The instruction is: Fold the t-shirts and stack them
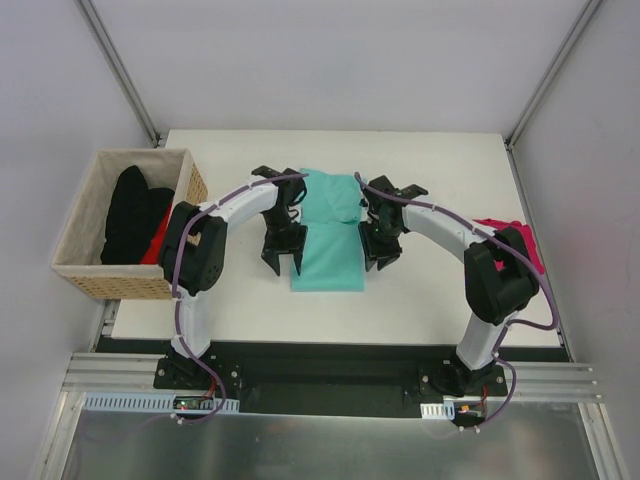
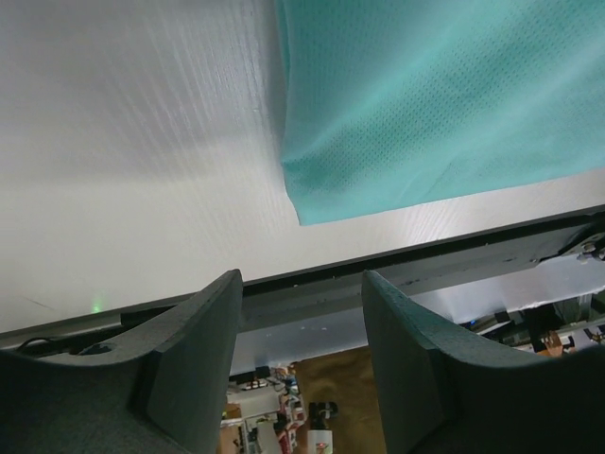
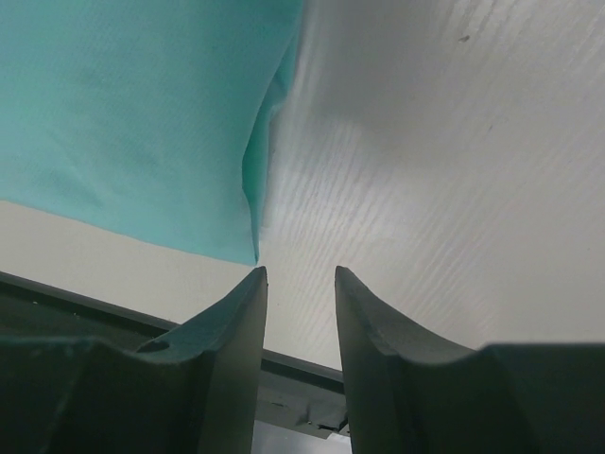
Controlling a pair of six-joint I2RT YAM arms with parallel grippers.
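A teal t shirt (image 1: 330, 258) lies in the middle of the white table, its sides folded in to a narrow strip and its upper part layered. My left gripper (image 1: 285, 269) hangs over the shirt's left edge, open and empty. In the left wrist view the shirt's lower corner (image 2: 307, 203) lies ahead of the fingers (image 2: 210, 322). Over the right edge hovers my right gripper (image 1: 376, 266), part open with nothing between its fingers. The right wrist view shows the shirt's other lower corner (image 3: 248, 244), with loose layers along its side, just beyond the fingertips.
A wicker basket (image 1: 120, 285) with black and red cloth stands at the left. Red cloth (image 1: 530, 245) lies at the table's right edge, partly behind the right arm. Bare table (image 1: 420, 310) surrounds the shirt at the front and sides.
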